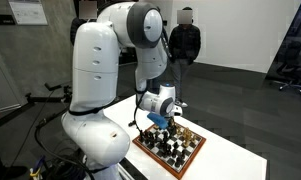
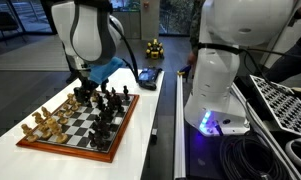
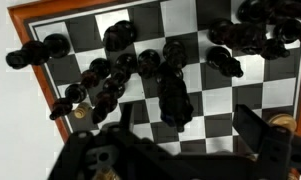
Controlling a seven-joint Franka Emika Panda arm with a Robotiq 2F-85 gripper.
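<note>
A wood-framed chessboard (image 2: 58, 145) lies on the white table, with dark pieces along one side and light pieces (image 2: 47, 128) along the other. In the wrist view a tall dark piece (image 3: 173, 95) stands about midway between the two fingers, in front of the other dark pieces. My gripper is open over the board, one finger (image 3: 120, 145) left of that piece and the other finger (image 3: 252, 130) to its right. In exterior view 1 the gripper points down over the board; its fingertips are hard to make out among the pieces there.
Other dark pieces (image 3: 120, 35) crowd the squares round the tall one. Bare white table (image 1: 230, 160) lies right of the board in exterior view 1. A person (image 1: 185, 40) stands behind the table. A dark object (image 2: 148, 76) lies farther back on the table.
</note>
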